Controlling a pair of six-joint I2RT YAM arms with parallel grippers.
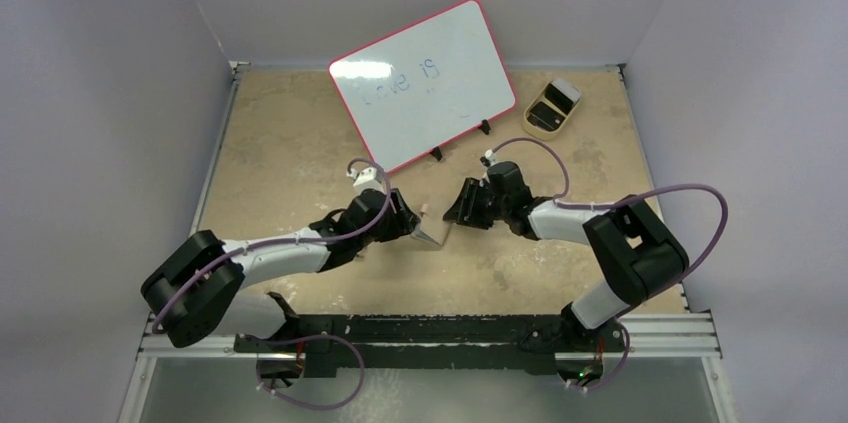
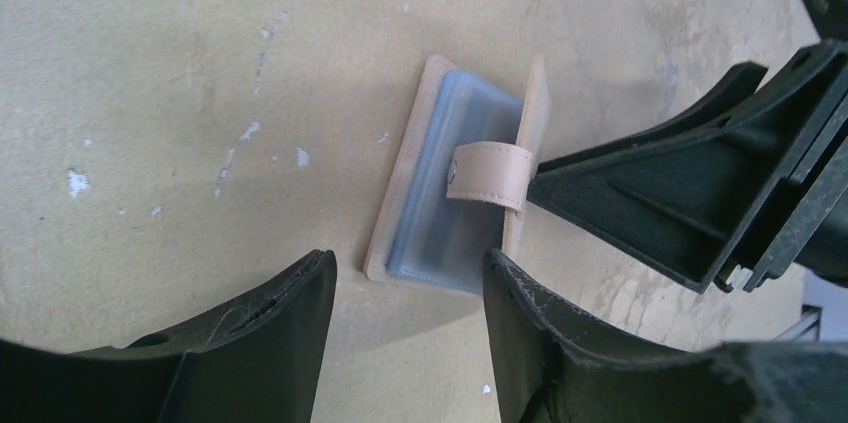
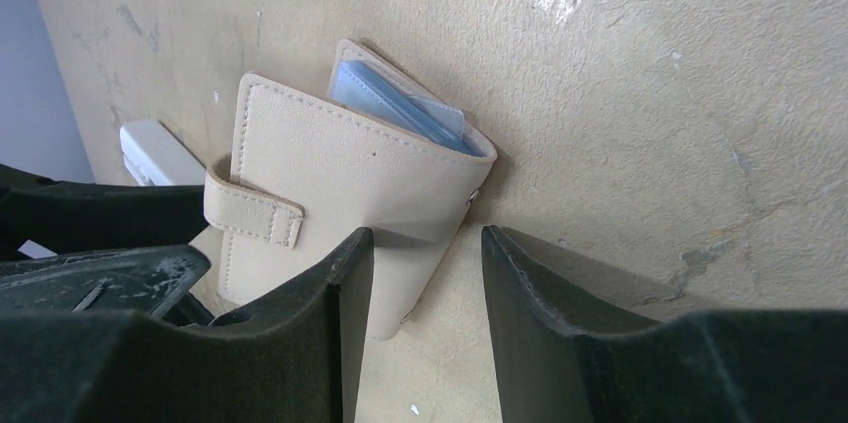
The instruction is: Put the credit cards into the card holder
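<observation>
A cream card holder [image 1: 435,233] with a strap and blue lining stands partly open on the table between my grippers. In the left wrist view its cover [image 2: 534,103] is raised over the blue sleeve [image 2: 460,243], with my left gripper open just before it. The right wrist view shows a clear edge in the holder [image 3: 400,183]; whether it is a card cannot be told. My right gripper is open beside the holder, with nothing clearly held.
A whiteboard [image 1: 420,83] lies at the back. A tan tray [image 1: 550,113] with dark and grey items sits at the back right. The front and left of the table are fairly clear.
</observation>
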